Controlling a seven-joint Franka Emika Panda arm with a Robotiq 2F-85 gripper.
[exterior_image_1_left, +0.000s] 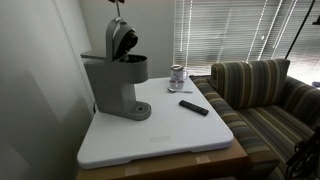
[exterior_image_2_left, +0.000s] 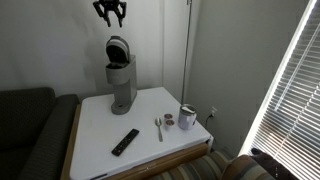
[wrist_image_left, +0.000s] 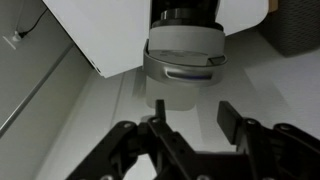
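Note:
A grey coffee maker (exterior_image_1_left: 118, 85) stands on the white table, its dark lid (exterior_image_2_left: 118, 47) raised. My gripper (exterior_image_2_left: 110, 22) hangs above the machine, clear of it. In the wrist view, the fingers (wrist_image_left: 158, 125) are spread apart with nothing between them, and the machine's top with its silver rim (wrist_image_left: 185, 73) lies beyond. Only a small tip of the gripper shows at the top edge of exterior view 1.
A light mug (exterior_image_2_left: 186, 117), two small pods (exterior_image_2_left: 169, 120), a spoon (exterior_image_2_left: 159, 130) and a black remote (exterior_image_2_left: 125, 142) rest on the white table (exterior_image_2_left: 95, 140). A striped armchair (exterior_image_1_left: 250, 85) adjoins it. The table's front is bare.

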